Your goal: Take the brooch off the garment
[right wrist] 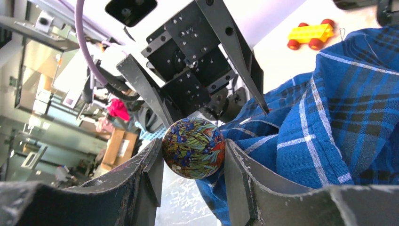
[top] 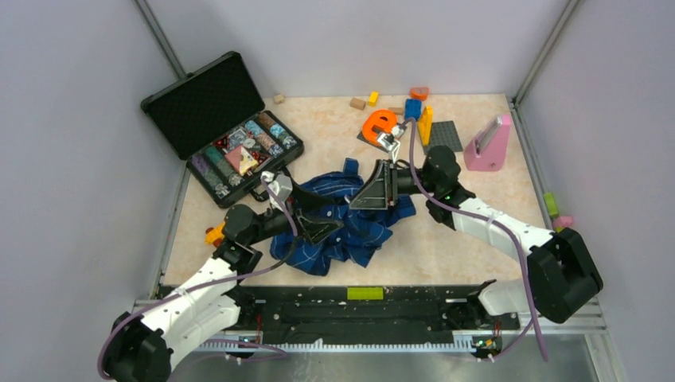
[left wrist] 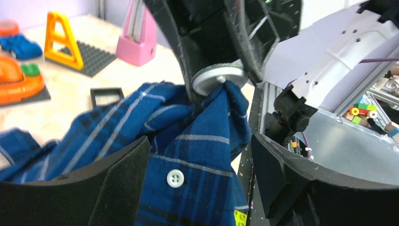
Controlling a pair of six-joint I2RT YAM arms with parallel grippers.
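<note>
The blue checked garment (top: 318,251) lies crumpled in the middle of the table, one part of it raised. My right gripper is shut on the round brooch (right wrist: 190,162), whose patterned, many-coloured face shows in the right wrist view. From the left wrist side, the pale back of the brooch (left wrist: 207,84) shows, with a raised fold of cloth (left wrist: 209,120) reaching up against it; whether the pin still goes through the cloth cannot be told. My left gripper stands open, its fingers on either side of the hanging cloth, gripping nothing.
An open black case (top: 275,163) with poker chips stands back left. A yellow toy car (top: 213,234) is left of the garment. Blocks, an orange toy (top: 379,123) and a pink stand (top: 487,147) line the back. The right front table is bare.
</note>
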